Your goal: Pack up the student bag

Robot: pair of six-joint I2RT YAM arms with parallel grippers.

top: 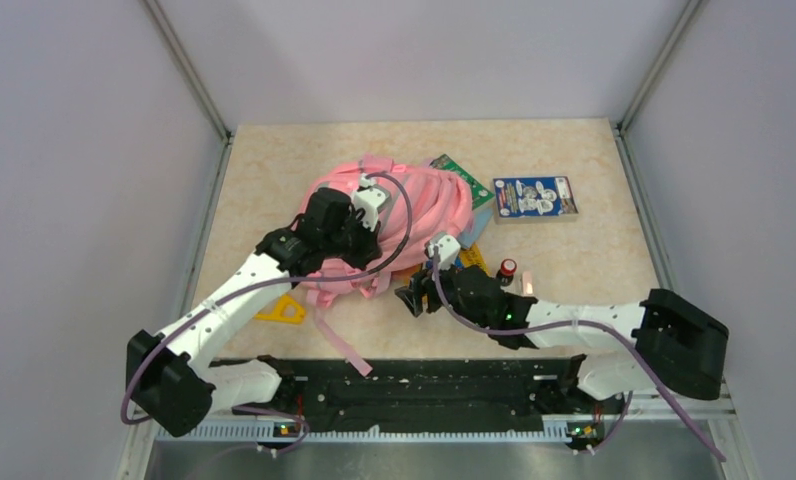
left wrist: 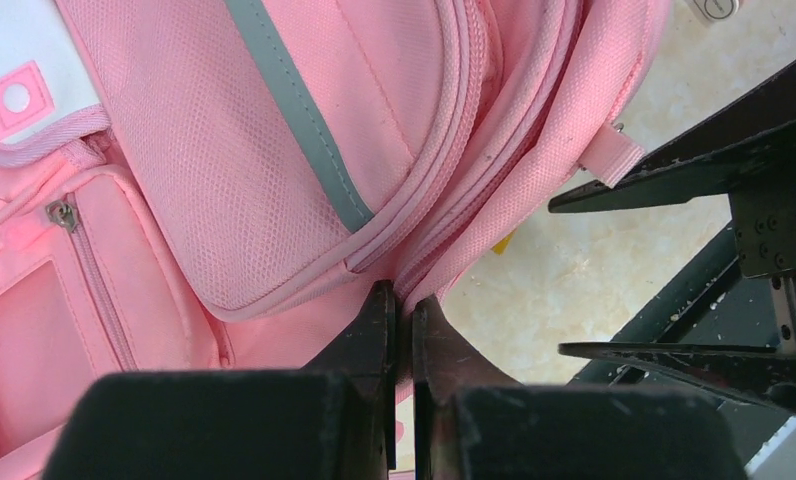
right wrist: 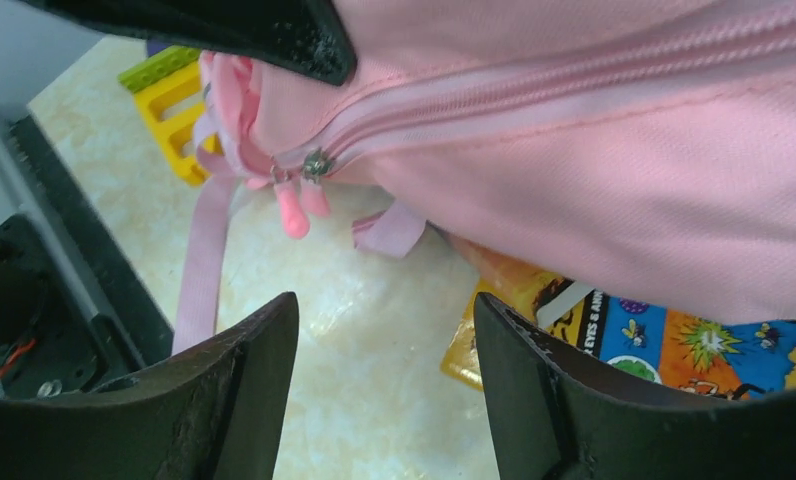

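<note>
The pink student bag (top: 429, 200) lies on its side in the middle of the table. My left gripper is shut on a fold of the bag's fabric, beside the piped edge. Just off the bag's near right side, my right gripper stands open with only bare table showing between its fingers. Two pink zipper pulls (right wrist: 292, 208) hang beyond its fingertips at the end of the bag's zip (right wrist: 494, 95). A colourful book (right wrist: 614, 335) lies partly under the bag's lower edge.
A blue book (top: 534, 197) lies at the back right, a green one (top: 464, 178) beside the bag. A red-capped bottle (top: 507, 271) stands close to the right arm. A yellow tool (top: 284, 310) and pink strap (top: 342, 342) lie at front left.
</note>
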